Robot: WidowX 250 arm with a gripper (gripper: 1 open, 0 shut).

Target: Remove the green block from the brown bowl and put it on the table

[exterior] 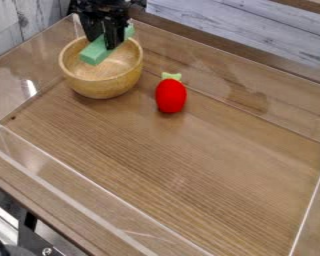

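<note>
The black gripper (104,42) is at the top left, over the far side of the brown bowl (104,84). It is shut on the green block (95,54), whose lower end shows below the fingers and in front of the bowl's inside. Another bit of green shows to the right of the fingers. The block looks tilted, and part of it is hidden behind the gripper. Whether its lower end clears the bowl's rim, I cannot tell.
A red strawberry-like toy (171,96) with a green top lies just right of the bowl. The wooden table (190,170) is bare across its middle, front and right. A raised edge runs along the back.
</note>
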